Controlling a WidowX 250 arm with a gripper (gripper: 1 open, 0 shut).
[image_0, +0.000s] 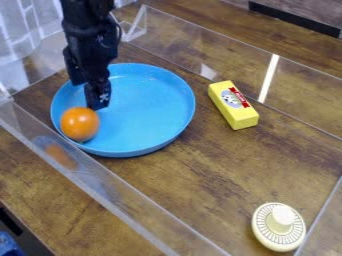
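My black gripper (90, 92) reaches down from the top left over the left part of a blue plate (147, 115), its open fingers just above and behind an orange ball (79, 125), which rests at the plate's left side. The small size of the view hides whether the fingertips touch anything.
A yellow box (234, 105) with a red label lies right of the plate. A round cream object (278, 229) sits at the lower right. Clear panels edge the wooden surface on the left. The middle of the wood is free.
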